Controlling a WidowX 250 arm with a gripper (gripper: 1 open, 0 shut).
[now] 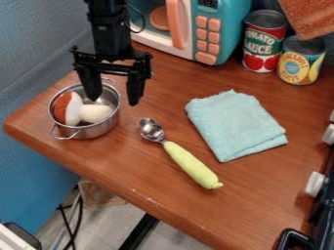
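My black gripper (113, 90) hangs over the steel pot (84, 131), its two fingers apart and open, with nothing seen between them. In the pot is a toy mushroom with a red-orange cap (64, 104) and a white stem. A metal scoop (151, 130) lies right of the pot, its pale yellow corn-like handle toward the front.
A folded light-blue cloth (235, 125) lies right of centre. A toy microwave (209, 24), two cans (263, 44) and an orange cloth (310, 15) stand or lie at the back. A black appliance (313, 215) lines the right edge.
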